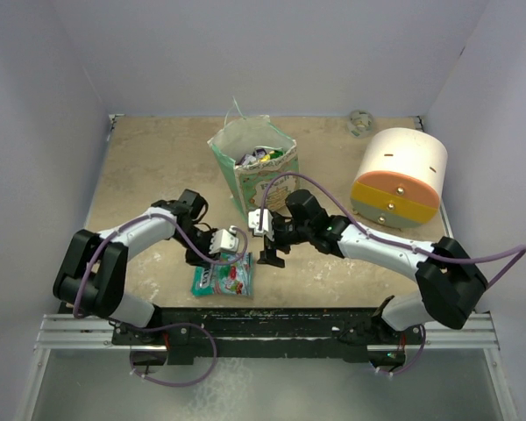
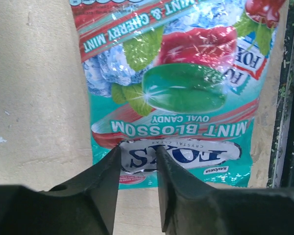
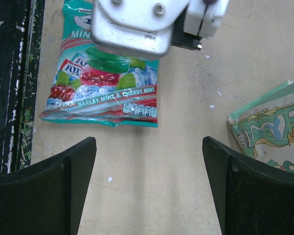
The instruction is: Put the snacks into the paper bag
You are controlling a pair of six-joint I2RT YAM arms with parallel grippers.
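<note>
A teal and red candy packet (image 1: 228, 278) lies flat near the table's front edge; its printed face (image 2: 186, 98) fills much of the left wrist view. My left gripper is over the packet's end with the white brand label. Its fingers stand a little apart, with the label showing between them; whether they touch it I cannot tell. To the packet's right, my right gripper (image 1: 272, 257) is open, and bare table shows between its fingers in the right wrist view. The paper bag (image 1: 266, 181) stands upright at the back, with several snacks (image 1: 261, 156) inside.
A rounded box with a cream top and coloured drawers (image 1: 399, 180) stands at the right. A small clear object (image 1: 360, 123) sits at the back edge. Bare table (image 1: 149, 171) spreads across the back left.
</note>
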